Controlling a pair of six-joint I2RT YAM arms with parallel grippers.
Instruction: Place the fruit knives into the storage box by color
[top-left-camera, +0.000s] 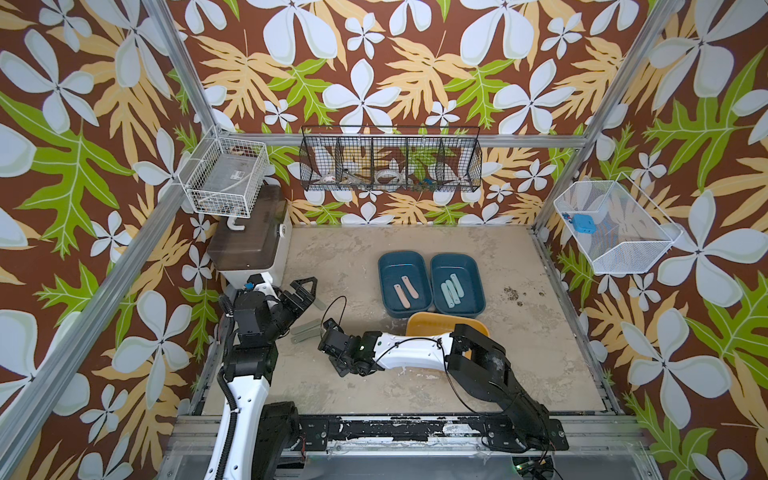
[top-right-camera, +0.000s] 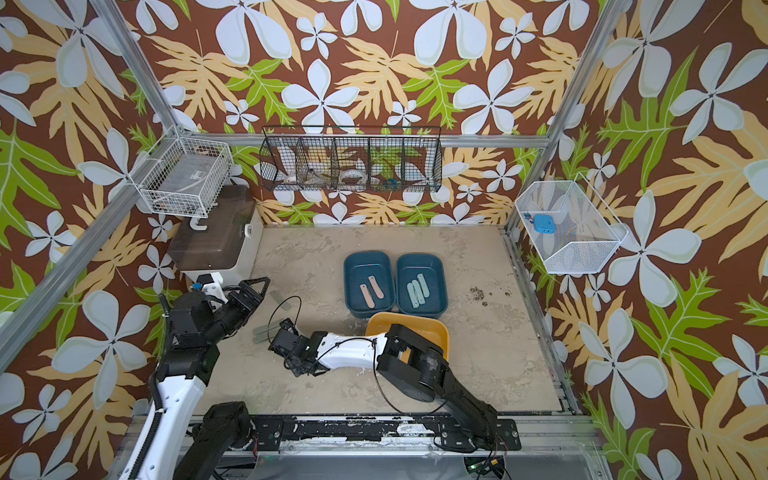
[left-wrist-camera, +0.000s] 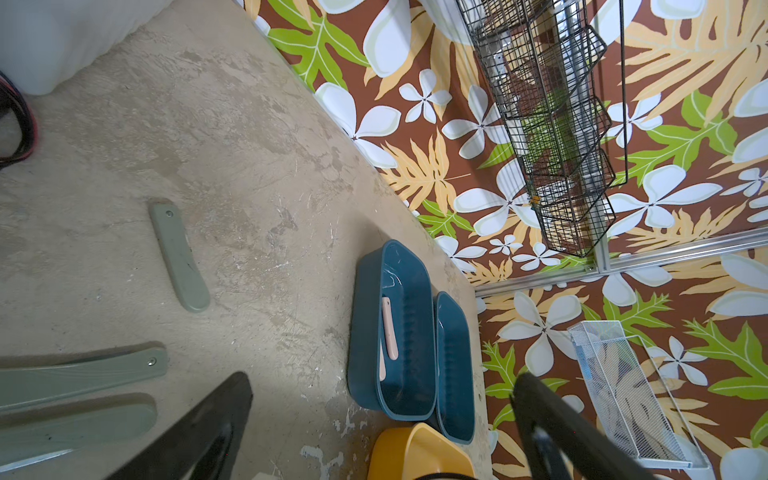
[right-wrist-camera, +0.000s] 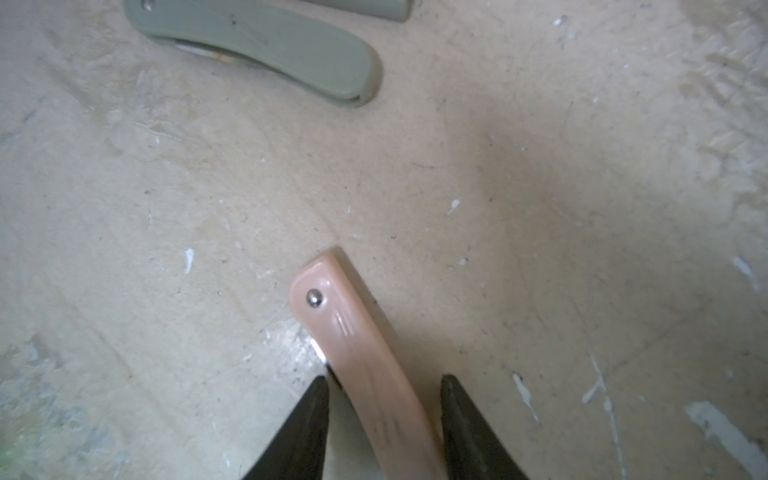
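A pink knife (right-wrist-camera: 352, 344) lies on the table with my right gripper around its lower part, fingers still apart on either side. Green knives lie beyond it, also on the left of the table in the left wrist view (left-wrist-camera: 80, 376). My left gripper (top-left-camera: 304, 292) hangs open above the table at the left, empty. The left blue box (top-left-camera: 384, 272) holds two pink knives (top-left-camera: 408, 284); the right blue box (top-left-camera: 480, 284) holds several mint knives (top-left-camera: 452, 289). A yellow box (top-right-camera: 436, 328) is partly hidden behind the right arm.
A lidded container (top-left-camera: 244, 240) stands at the back left, near the left arm. Wire baskets hang on the back rail and both sides. The table is clear at the far right and between the lidded container and the boxes.
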